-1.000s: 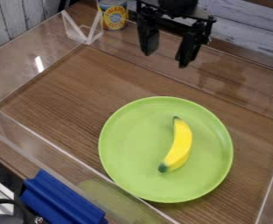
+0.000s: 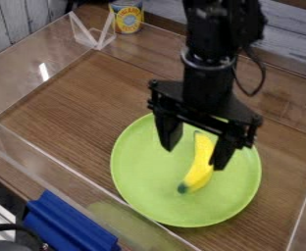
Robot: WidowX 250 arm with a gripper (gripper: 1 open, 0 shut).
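A yellow banana point(image 2: 196, 174) with a dark tip lies on a round green plate point(image 2: 148, 184) in the middle right of the camera view. My black gripper point(image 2: 195, 148) hangs low over the plate, open, with its two fingers on either side of the banana's upper end, which it partly hides. Whether they touch the banana I cannot tell.
Blue blocks point(image 2: 67, 226) lie at the lower left. A can point(image 2: 126, 16) stands at the back beside a clear plastic piece. The wooden surface point(image 2: 71, 113) left of the plate is clear, bordered by transparent walls.
My gripper has come forward and down from the back of the table to over the banana. The banana and plate show no visible movement.
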